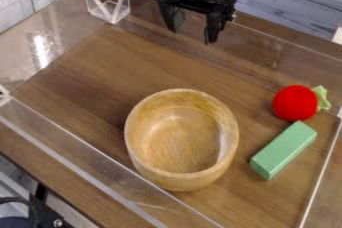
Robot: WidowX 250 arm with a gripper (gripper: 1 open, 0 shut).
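Observation:
My black gripper (191, 24) hangs at the top centre of the camera view, its two fingers apart and open with nothing between them. It is well above and behind a wooden bowl (182, 170), which sits empty at the lower centre. A red tomato-like object (294, 102) with a green top lies at the right, and a green rectangular block (282, 150) lies just in front of it.
A wooden board (94, 82) carries the objects, with clear raised borders along its sides. A clear plastic piece (110, 4) stands at the back left. The left of the board is free.

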